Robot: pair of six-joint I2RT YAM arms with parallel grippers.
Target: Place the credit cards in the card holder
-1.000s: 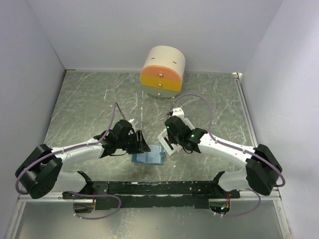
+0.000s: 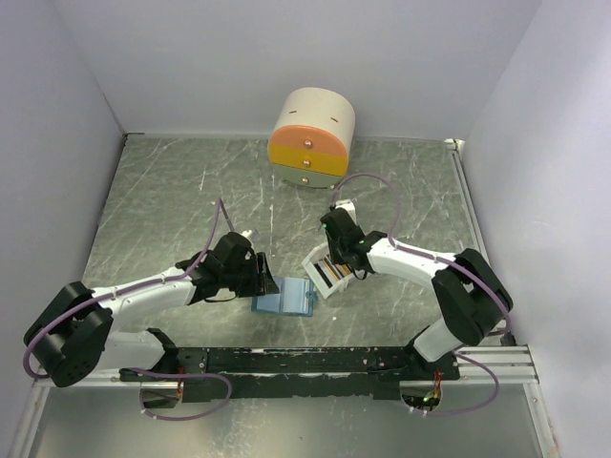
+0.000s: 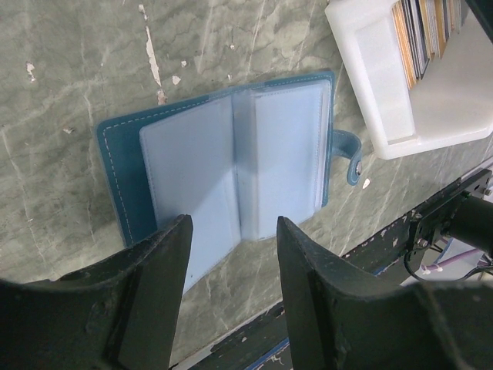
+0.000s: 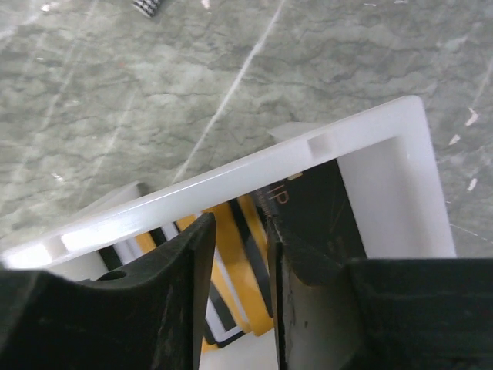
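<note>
The card holder (image 3: 200, 177) lies unfolded on the table, blue outside with pale inner panels and a strap at its right edge. My left gripper is open above it, nothing between its fingers. Several cards (image 4: 231, 270), with yellow, black and white edges, stand in a white box (image 4: 385, 131); a black card (image 4: 316, 204) leans at its right end. Over that box is my right gripper, its fingers a little apart, with yellow and black card edges showing in the gap. Whether the fingers touch any card cannot be made out.
A small rounded chest (image 2: 310, 138) with orange, yellow and green drawers stands at the back of the table. The white box is just right of the holder. Table to the left and right of the arms is clear.
My right arm has swung inward and its gripper has moved slightly right over the box and is a little lower. My left gripper has shifted only slightly over the holder.
</note>
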